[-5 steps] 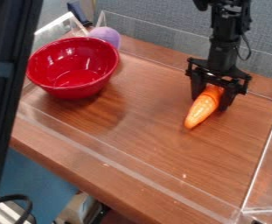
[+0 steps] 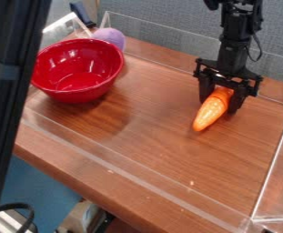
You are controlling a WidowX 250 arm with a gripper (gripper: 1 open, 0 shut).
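Note:
An orange carrot (image 2: 209, 112) lies slanted on the wooden table (image 2: 144, 164), its tip toward the front left. My black gripper (image 2: 223, 91) is down over the carrot's upper end, with its fingers around it; whether they are closed on it is hard to tell. A red bowl (image 2: 76, 70) stands at the left of the table.
A purple round object (image 2: 109, 38) sits behind the bowl. A grey wall (image 2: 168, 27) runs along the back, and a clear edge borders the right side. The front and middle of the table are clear.

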